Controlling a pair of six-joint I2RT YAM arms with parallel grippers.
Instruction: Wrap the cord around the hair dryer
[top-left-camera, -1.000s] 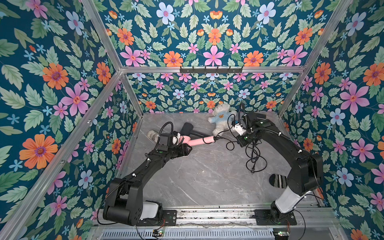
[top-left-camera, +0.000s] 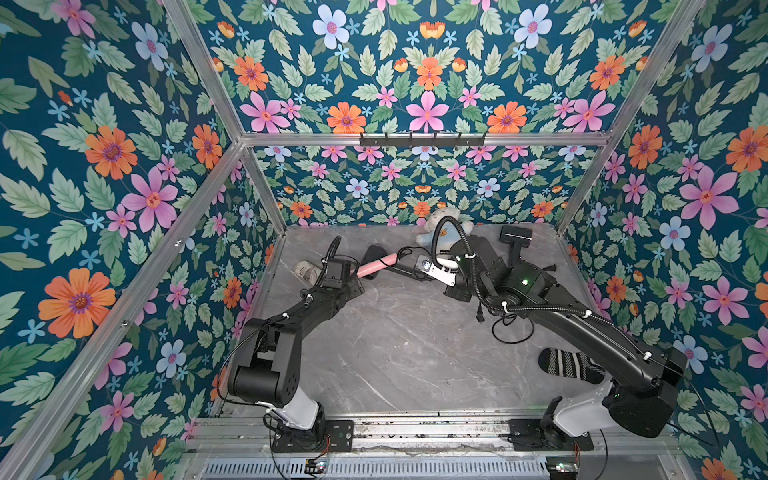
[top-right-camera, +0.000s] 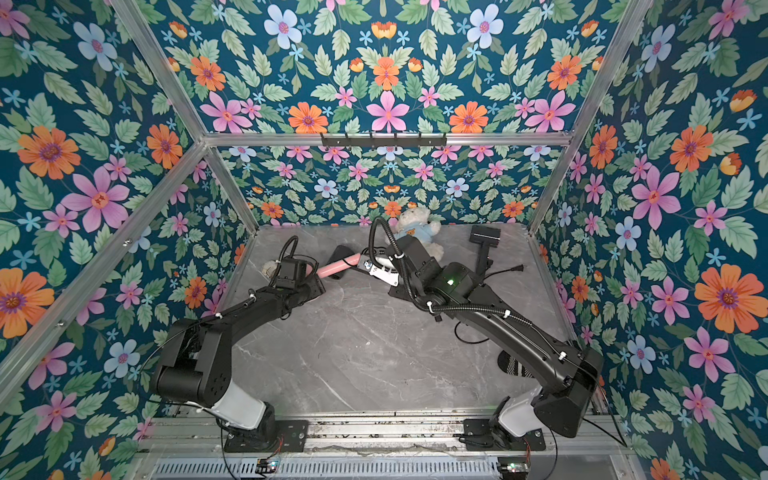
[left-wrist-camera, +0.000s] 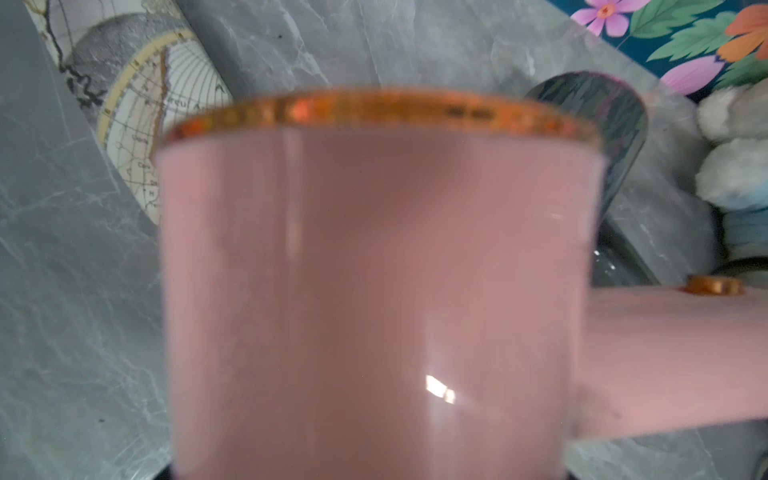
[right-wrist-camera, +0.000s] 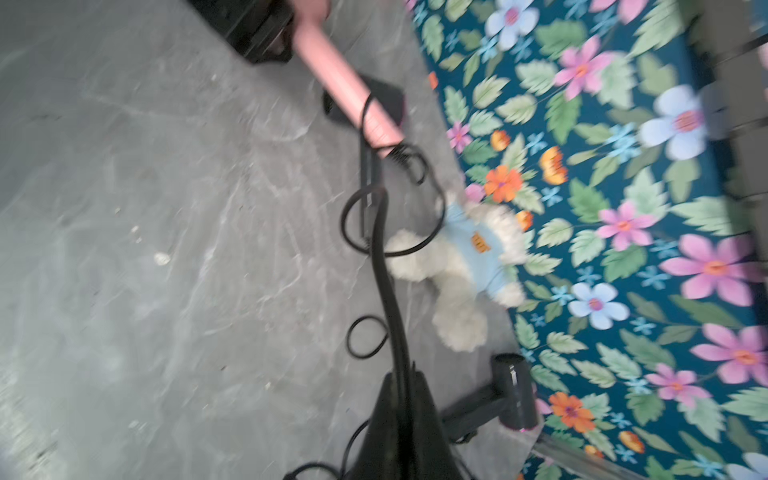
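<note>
The pink hair dryer (left-wrist-camera: 376, 304) fills the left wrist view, its barrel ringed in copper. My left gripper (top-left-camera: 354, 277) is on that barrel, its fingers mostly hidden. The handle (right-wrist-camera: 344, 80) points toward the right arm. Black cord (right-wrist-camera: 381, 256) leaves the handle's end, where a strand crosses over the handle, then makes loose loops. In the right wrist view, my right gripper is shut on the cord, which runs between its fingertips.
A teddy bear in blue (right-wrist-camera: 476, 248) lies by the back wall. One black dryer-like tool (right-wrist-camera: 516, 392) is at the back right; another dark tool (left-wrist-camera: 596, 116) lies near the pink handle. A striped sock (top-left-camera: 569, 365) is front right. The centre front is clear.
The right gripper has swung left toward the handle's end, drawing the cord along. The dryer's handle has tilted and shifted back left with the left gripper. The right-side cord loops have shrunk.
</note>
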